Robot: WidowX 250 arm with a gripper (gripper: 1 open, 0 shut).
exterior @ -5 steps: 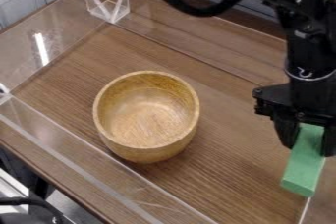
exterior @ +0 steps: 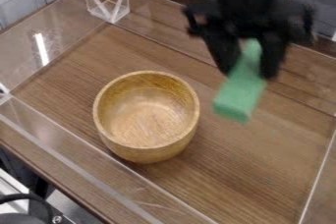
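My gripper [exterior: 234,57], dark and blurred, hangs in the upper right over the table, shut on a green block [exterior: 241,92] that points down. A round wooden bowl [exterior: 144,115] sits at the lower left of centre, apart from the block, which is to its upper right. The fingertips are too blurred to make out clearly.
A clear plastic V-shaped object [exterior: 105,4] stands at the back left. The wooden table [exterior: 230,179] is clear in the lower right and at the left. Dark edges show at the lower left and along the top.
My gripper has risen and moved back and slightly left with the green block, from the lower right toward the upper middle right. The bowl has not moved.
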